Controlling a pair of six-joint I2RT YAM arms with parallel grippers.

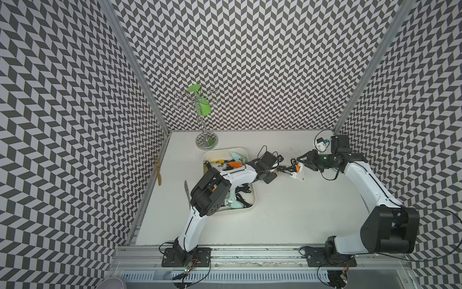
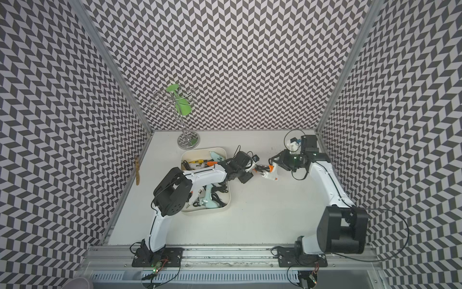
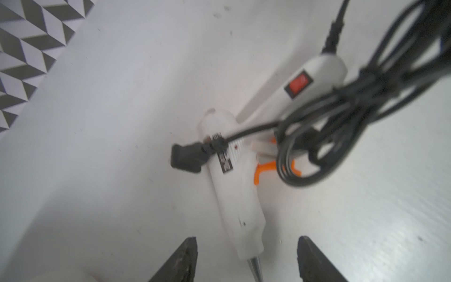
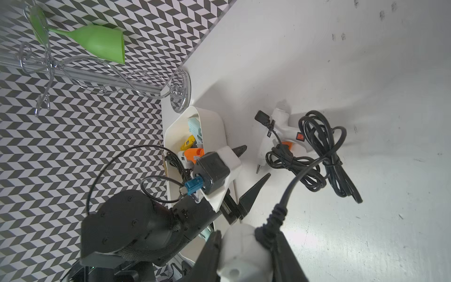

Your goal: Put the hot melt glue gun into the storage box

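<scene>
A white glue gun (image 3: 237,197) with an orange trigger and red switch appears on the table, its metal nozzle toward my left gripper. That gripper is open; the nozzle shows between its fingers, and contact is unclear. My right gripper is shut on a second white glue gun's handle end, with a black cord. Bundled black cords (image 4: 331,150) cross the first gun's handle. The cream storage box (image 1: 255,202) stands left of the guns, partly beneath my left arm.
Mint-coloured tools (image 1: 233,201) and other items fill the box. A metal stand (image 1: 206,140) with a green cup (image 1: 205,107) rises behind it. A knife (image 1: 186,188) lies left of the box. The front right of the table is free.
</scene>
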